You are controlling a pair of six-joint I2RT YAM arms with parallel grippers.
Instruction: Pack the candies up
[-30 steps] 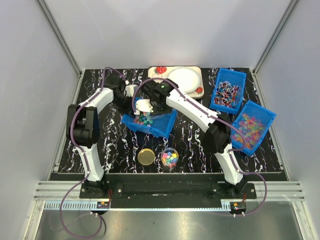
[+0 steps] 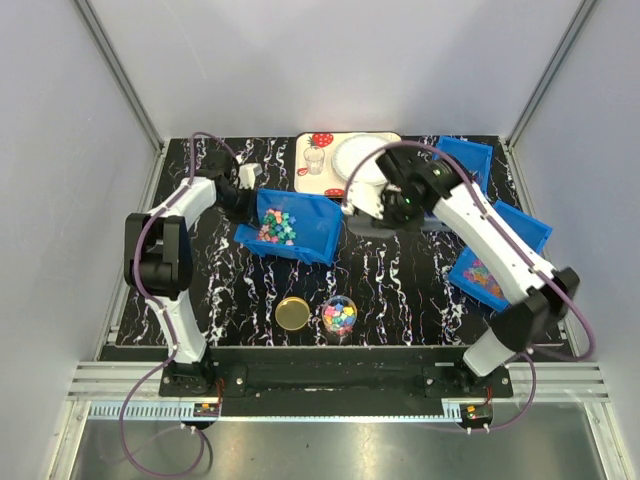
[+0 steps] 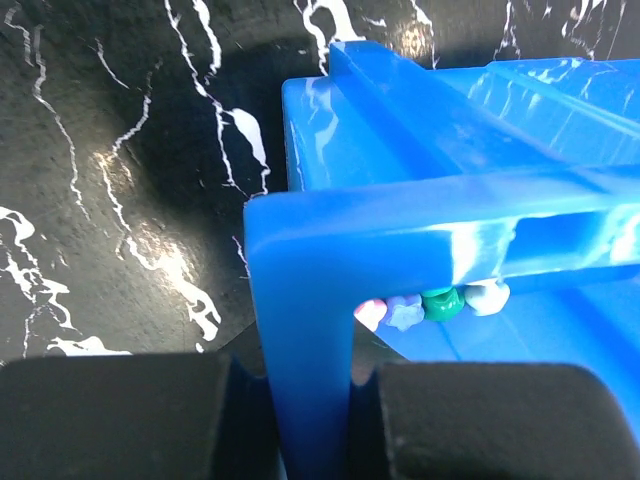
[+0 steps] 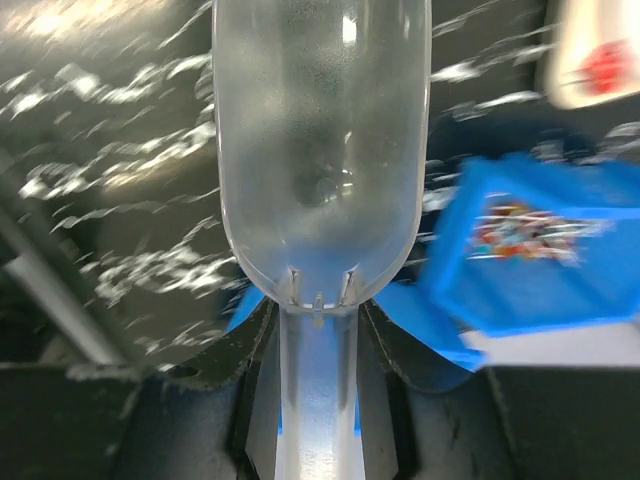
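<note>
In the top view my left gripper [image 2: 248,208] is shut on the left end rim of the central blue bin [image 2: 318,218]; the left wrist view shows the blue rim [image 3: 315,300] between its dark fingers. Star-like coloured candies [image 2: 277,227] lie in that bin's left part. A clear scoop [image 4: 320,150] extends from my right gripper, its handle between the fingers; its bowl looks empty. From above, the right gripper [image 2: 388,205] is blurred, just right of the bin. A round clear jar [image 2: 339,315] with coloured candies stands in front, beside a gold lid [image 2: 292,313].
At the back, a tray [image 2: 312,185] carries a white plate [image 2: 357,156] and a clear cup [image 2: 314,158]. On the right, the right arm partly covers two blue bins, one at the back [image 2: 466,152] and one nearer [image 2: 525,228] with colourful candies.
My right arm has swung from over the central bin to its right, carrying the scoop. The central bin and left gripper have shifted slightly left. Jar and lid are unmoved.
</note>
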